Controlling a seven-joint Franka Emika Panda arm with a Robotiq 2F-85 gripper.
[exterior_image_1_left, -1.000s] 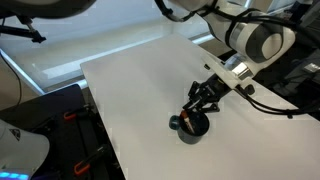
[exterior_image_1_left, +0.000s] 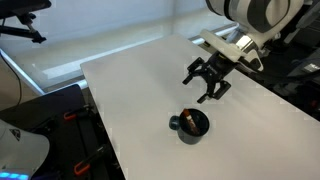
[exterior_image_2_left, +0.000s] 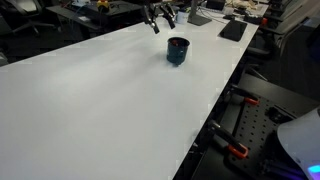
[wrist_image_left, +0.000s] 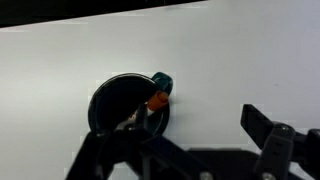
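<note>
A dark teal mug (exterior_image_1_left: 190, 127) stands upright on the white table, its handle toward the left in the first exterior view. Inside it leans an orange-tipped object (exterior_image_1_left: 189, 117), which shows against the dark interior in the wrist view (wrist_image_left: 158, 100) too. My gripper (exterior_image_1_left: 197, 88) hangs above the table just behind the mug, clear of it. Its black fingers are spread wide with nothing between them. From the wrist, one finger overlaps the near part of the mug (wrist_image_left: 98, 104) and the other is over bare table.
White table surface (exterior_image_1_left: 130, 85) lies free to the left and right of the mug. A black chair or stand with red parts (exterior_image_2_left: 238, 140) is at the near edge. Cables hang along the arm (exterior_image_1_left: 250, 30), and clutter sits at the far end in the second exterior view.
My gripper has risen and drawn back from the mug's rim; its fingers were at the mug before. The mug and the orange-tipped object stay in place.
</note>
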